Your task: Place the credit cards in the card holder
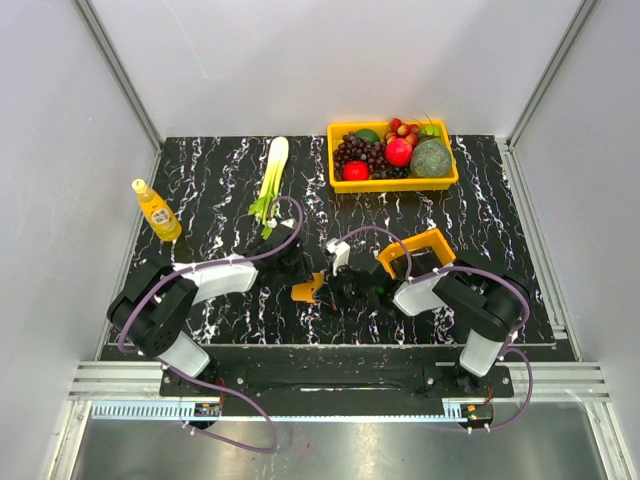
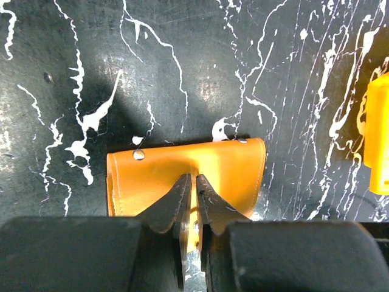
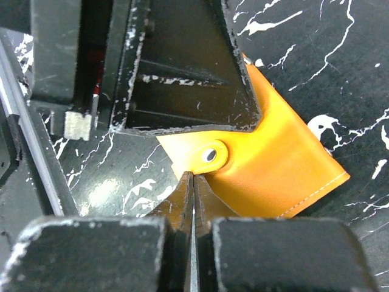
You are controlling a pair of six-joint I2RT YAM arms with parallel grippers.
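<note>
An orange leather card holder (image 1: 303,290) with a snap flap lies on the marble table between both grippers. In the left wrist view the holder (image 2: 152,176) sits under my left gripper, whose fingertips are close together over its middle; whether anything is between them is unclear. In the right wrist view my right gripper is shut, its tips at the holder's snap tab (image 3: 206,157). The other gripper's dark body hangs over the holder there. I cannot make out any cards.
An orange-yellow container (image 1: 438,242) lies right of the holder, partly behind the right arm. A fruit crate (image 1: 340,184) is farther back and right, celery (image 1: 271,178) and a bottle (image 1: 160,215) farther back and left. Free table lies at the front left.
</note>
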